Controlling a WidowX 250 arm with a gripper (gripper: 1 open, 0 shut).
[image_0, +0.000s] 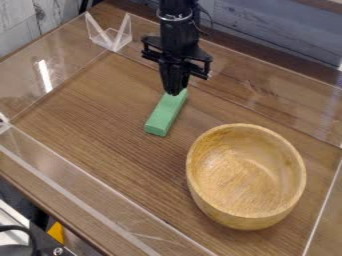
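Note:
A flat green rectangular block (166, 114) lies on the wooden table, slanted, left of centre. My black gripper (175, 75) hangs above its far end, fingers pointing down; whether they touch the block or are open or shut is hard to tell.
A large yellow bowl (246, 175) fills the lower right. A clear plastic piece (7, 128) sits at the left edge. The left and front of the table (94, 150) are otherwise bare. A wall and edge run along the back.

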